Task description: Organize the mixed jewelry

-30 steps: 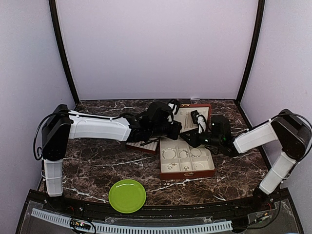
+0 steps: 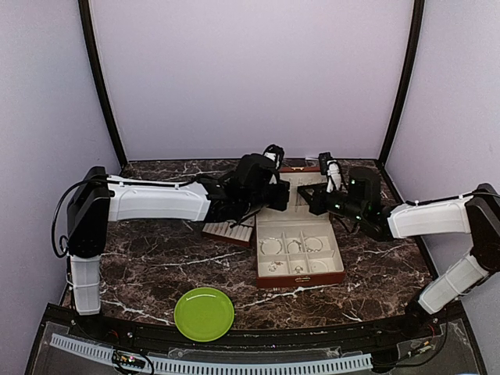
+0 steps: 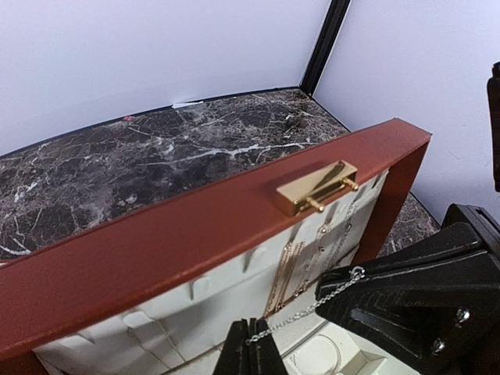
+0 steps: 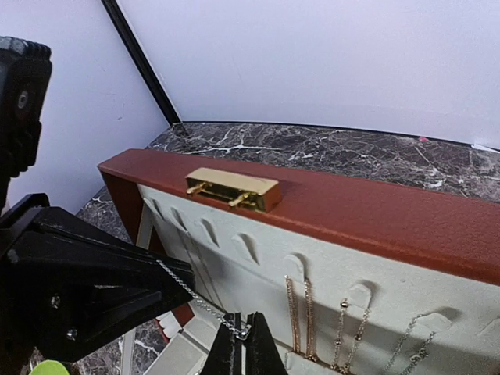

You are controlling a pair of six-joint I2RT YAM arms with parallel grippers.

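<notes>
A thin silver chain (image 3: 301,315) is stretched between my two grippers, one end at each. My left gripper is shut on one end of it. On the other end, my right gripper is shut, with a small clasp or link at its tips. Both stand close together in front of the raised lid of the red jewelry box (image 2: 301,281). Along the lid's pale inner face run small hooks. Several gold and silver necklaces (image 4: 293,312) hang from some of them, while other hooks (image 4: 244,247) are bare.
Bracelets (image 2: 271,246) and small pieces lie in the box's lower compartments. A ring tray (image 2: 232,230) sits left of the box, partly under my left arm. The green plate (image 2: 204,314) is empty. Marble tabletop is clear at the front right.
Both grippers have moved toward the back of the table, up along the lid. The right one has shifted most, and the box's lower compartments are less covered.
</notes>
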